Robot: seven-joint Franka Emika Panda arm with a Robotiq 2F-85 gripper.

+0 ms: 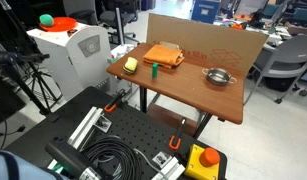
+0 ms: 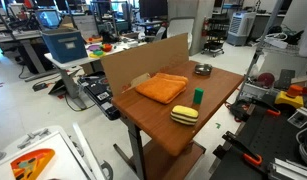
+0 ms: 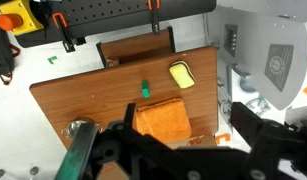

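An orange cloth lies folded on the brown wooden table. Near it stands a small green block, also seen as a green block. Toward one edge rests a yellow sponge-like piece, and a shiny metal bowl sits apart on the other side. From high above, my gripper looks down with its dark fingers spread wide, open and empty. The cloth shows in the gap, well below. Neither exterior view shows the gripper clearly.
A cardboard panel stands upright along the table's back edge. A black workbench borders the table, bearing coiled cables and an orange-and-yellow button. A grey chair is beyond. Much of the tabletop between bowl and green block is clear.
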